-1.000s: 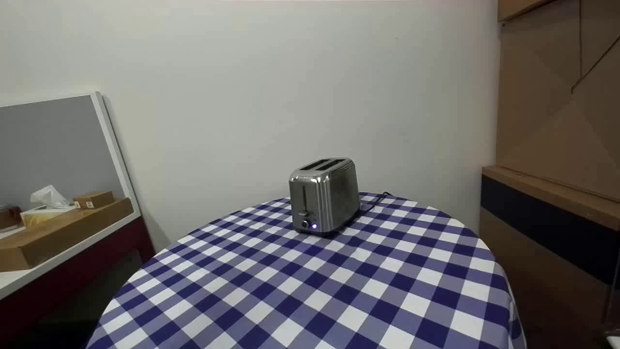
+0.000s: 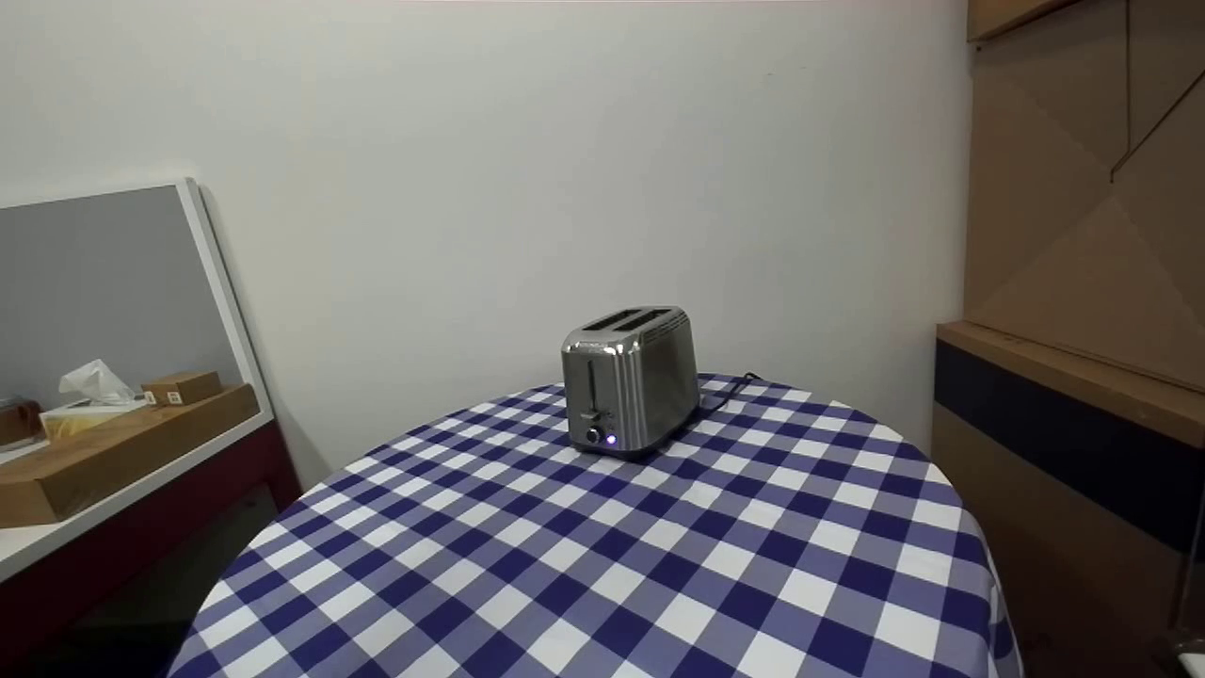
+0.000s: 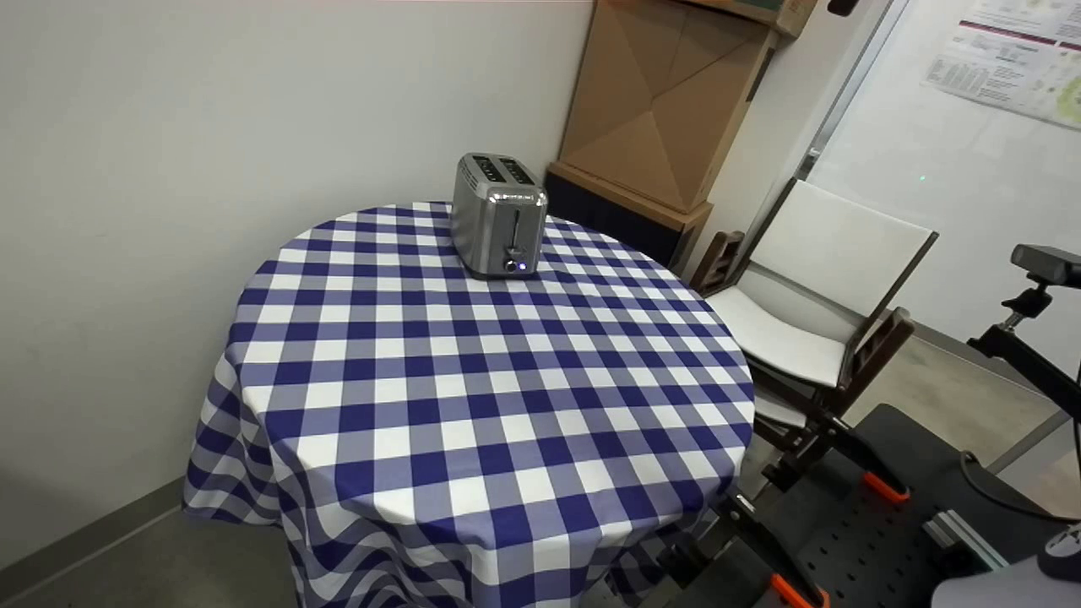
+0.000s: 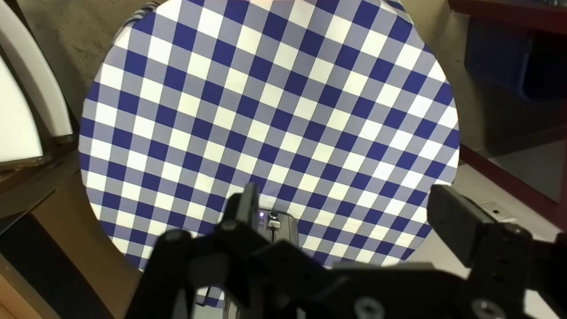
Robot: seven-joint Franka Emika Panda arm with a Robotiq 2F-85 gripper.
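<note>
A silver two-slot toaster [image 2: 633,384] stands upright at the far side of a round table under a blue-and-white checked cloth [image 3: 456,380]. Its lever sits low on the front face, and a small light glows beside the knob. In the wrist view my gripper is open, its black fingers wide apart with the tablecloth and part of the toaster visible below the gap. Part of the toaster [image 4: 287,228] shows near the left finger, the rest hidden behind the gripper. Of the exterior views, only the second has the gripper in it, just its tip at the top edge.
A wall rises close behind the toaster, whose cord [image 2: 740,386] trails to its back right. Brown cardboard boxes [image 3: 669,101] and a white chair [image 3: 821,274] stand beyond the table's right side. Apart from the toaster, the tabletop is bare.
</note>
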